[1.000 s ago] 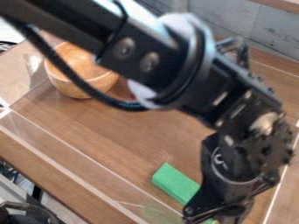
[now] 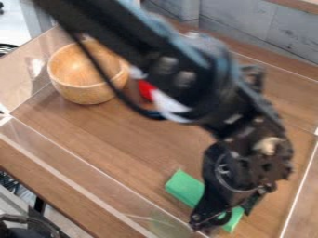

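Observation:
My gripper [image 2: 224, 209] is low over the front right of the wooden table, at a green block [image 2: 184, 188] lying on the surface. The open fingers reach down over the right part of the block, which they partly hide; whether they touch it I cannot tell.
A wooden bowl [image 2: 77, 79] sits at the back left. A red object [image 2: 145, 91] shows partly behind the arm. The middle and left of the table [image 2: 106, 139] are otherwise bare. A grey wall bounds the back, and the table's edge runs along the lower left.
The arm has shifted and its upper part sits differently, uncovering more of the bowl and the red object. The gripper stays at the green block, which lies about where it was.

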